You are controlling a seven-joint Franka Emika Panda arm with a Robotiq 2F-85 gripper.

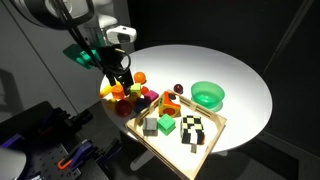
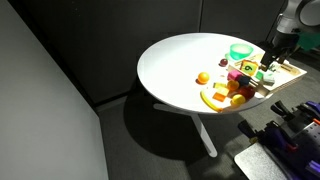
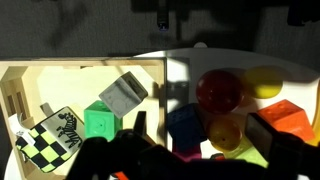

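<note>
My gripper hangs open above the left part of the round white table, over a cluster of toy fruit and blocks. In the wrist view a dark blue block shows between the parted fingers, below them, with nothing held. Close by lie a red ball, an orange ball, a yellow fruit and an orange-red block. A shallow wooden tray borders this cluster. It carries a grey cube, a green cube and a black-and-white checkered block.
A green bowl stands behind the tray, with a dark red ball to its left. An orange and a banana lie at the cluster's outer side. The table's far part is bare.
</note>
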